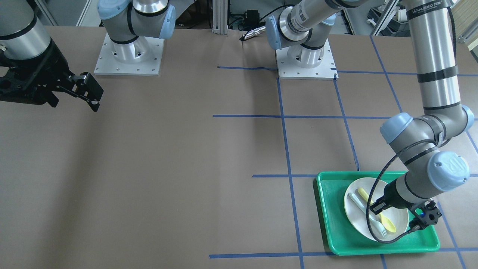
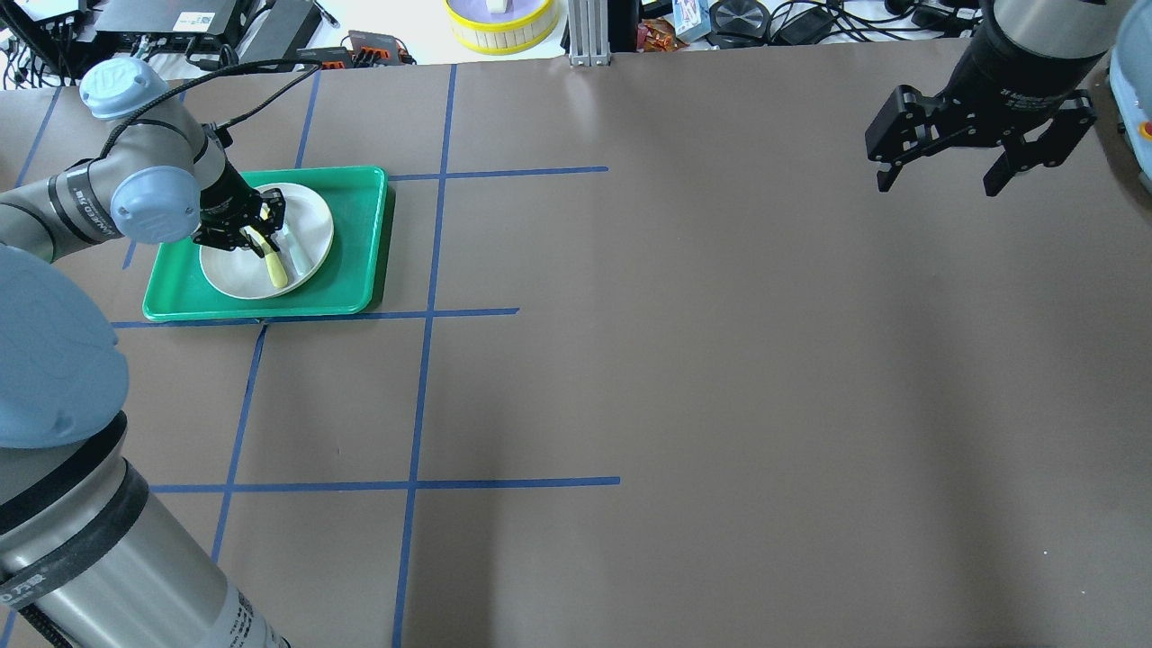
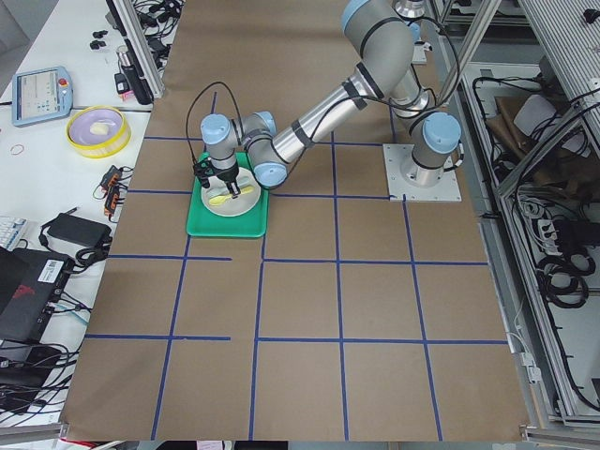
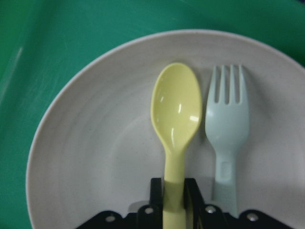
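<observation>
A green tray (image 1: 330, 224) holds a white plate (image 4: 100, 133) at the right of the front view. On the plate lie a pale yellow spoon (image 4: 176, 109) and, beside it, a pale blue fork (image 4: 227, 119). My gripper is down over the plate, its black fingers on either side of the spoon's handle and close against it, apparently shut on it. The spoon rests low over the plate; whether it is lifted at all I cannot tell. In the top view the arm partly covers the plate.
Another black gripper (image 2: 977, 130) hangs over the opposite side of the table. Other arm bases (image 1: 130, 65) stand at the back. The middle of the table (image 2: 756, 378) is bare. A yellow-rimmed container (image 3: 97, 142) and electronics sit on a side bench beyond the table.
</observation>
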